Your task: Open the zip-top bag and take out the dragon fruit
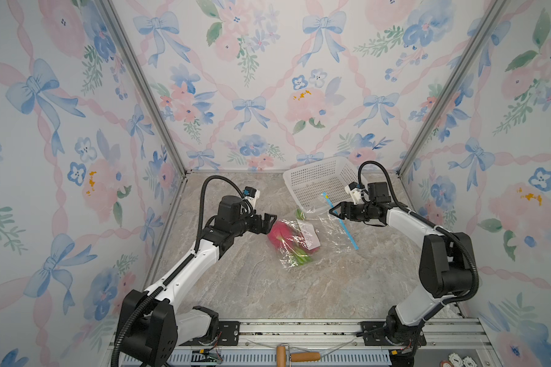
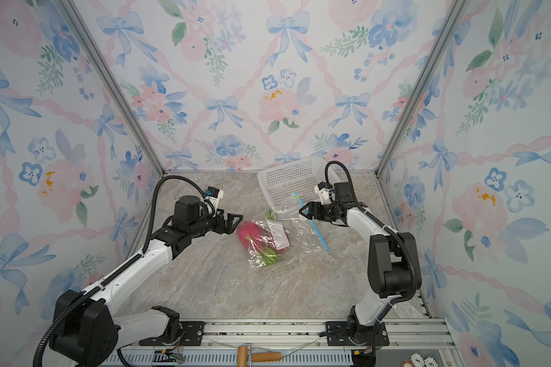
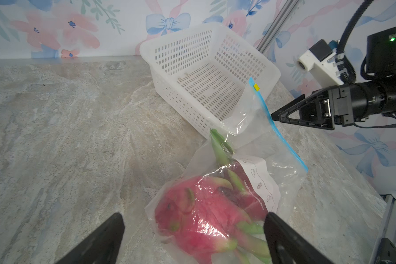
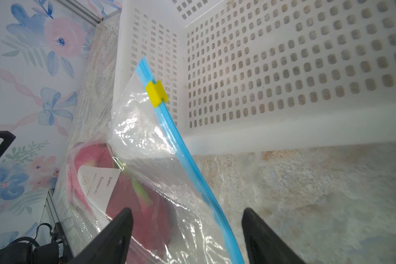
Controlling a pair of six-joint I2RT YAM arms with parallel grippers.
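Note:
A clear zip top bag (image 3: 277, 184) lies mid-table with red dragon fruit (image 3: 193, 215) and green tips under a white label (image 3: 257, 180). Its blue zip strip (image 4: 184, 162) runs along the right side, with a yellow slider (image 4: 156, 92) near the upper end, over the basket's front edge. My left gripper (image 1: 265, 221) hangs open above the fruit end, nothing between its fingers. My right gripper (image 1: 339, 209) is over the strip, near the slider, its fingers apart in the right wrist view, holding nothing.
A white perforated basket (image 2: 269, 186) stands at the back right, touching or very near the bag. The left and front parts of the table (image 1: 257, 293) are clear.

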